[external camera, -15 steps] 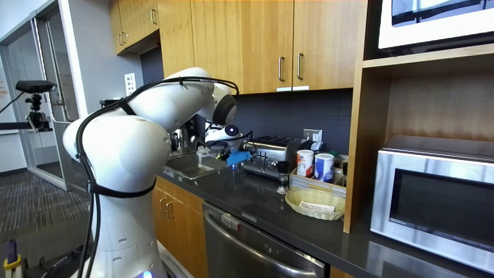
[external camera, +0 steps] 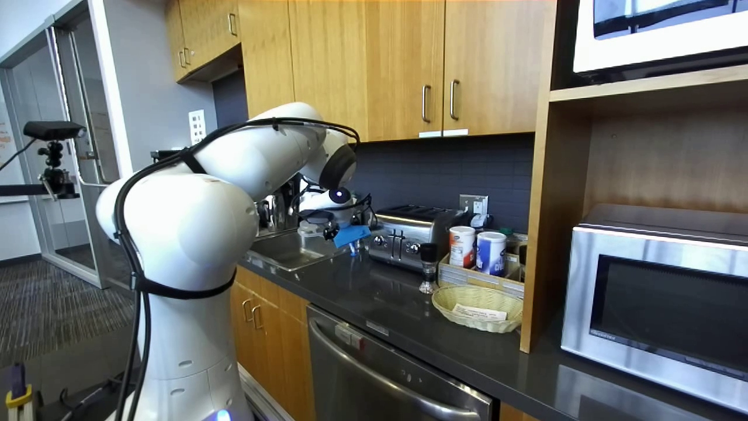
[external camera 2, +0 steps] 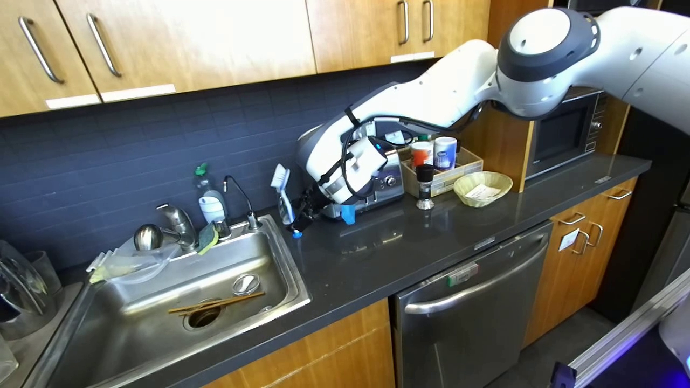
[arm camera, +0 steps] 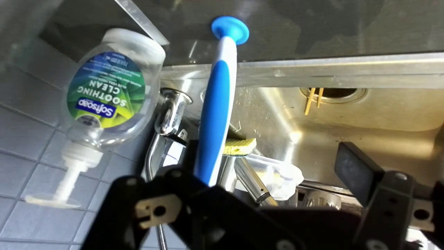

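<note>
A blue-and-white handled brush [external camera 2: 284,194] stands upright on the counter beside the sink's right rim, bristles up, its round blue foot [arm camera: 230,30] on the dark surface. My gripper is open by the brush, its fingers well apart. The handle runs close alongside the left finger in the wrist view, partly covering it; contact cannot be made out. The right finger's pad [arm camera: 353,173] is far from the handle, over the sink's image. From the side, the gripper [external camera 2: 309,210] sits just right of the brush, low over the counter; its fingers are dark and hard to separate.
A clear soap bottle [arm camera: 106,83] stands near the tiled wall. The sink [external camera 2: 294,278] holds chopsticks [external camera 2: 216,304], with a faucet [external camera 2: 181,226] and sponge [external camera 2: 207,238] behind. A toaster [external camera: 407,235] crowds the arm's right side. The front counter is clear.
In exterior view 1, the wrist and gripper have shifted left, toward the sink, and slightly up in the picture. The counter's objects look unmoved.
</note>
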